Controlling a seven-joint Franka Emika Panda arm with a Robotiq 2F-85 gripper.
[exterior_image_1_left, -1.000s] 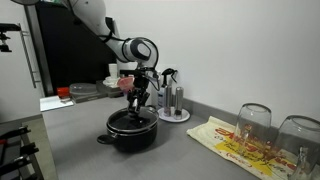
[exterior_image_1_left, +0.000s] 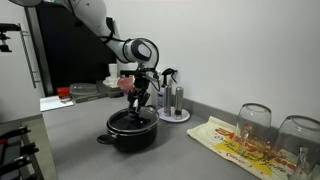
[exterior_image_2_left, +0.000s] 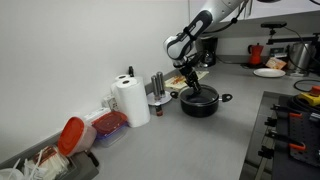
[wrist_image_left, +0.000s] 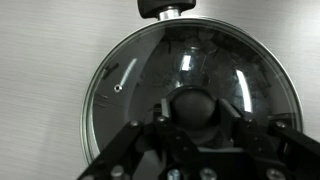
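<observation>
A black pot (exterior_image_1_left: 128, 138) with two side handles stands on the grey table, its glass lid (wrist_image_left: 128, 75) lying on top. The lid has a steel rim and a round black knob (wrist_image_left: 192, 107) at its centre. My gripper (exterior_image_1_left: 136, 104) points down over the lid from above and is shut on the knob. In the second exterior view the gripper (exterior_image_2_left: 194, 86) likewise meets the middle of the lid on the pot (exterior_image_2_left: 200, 103). One pot handle (wrist_image_left: 166, 8) shows at the top of the wrist view.
Behind the pot, a small plate (exterior_image_1_left: 174, 117) bears bottles and grinders. Glass jars (exterior_image_1_left: 254, 122) stand on a patterned cloth (exterior_image_1_left: 225, 143) to the right. A paper towel roll (exterior_image_2_left: 132, 101) and stacked containers (exterior_image_2_left: 76, 136) sit along the wall. The table in front is bare.
</observation>
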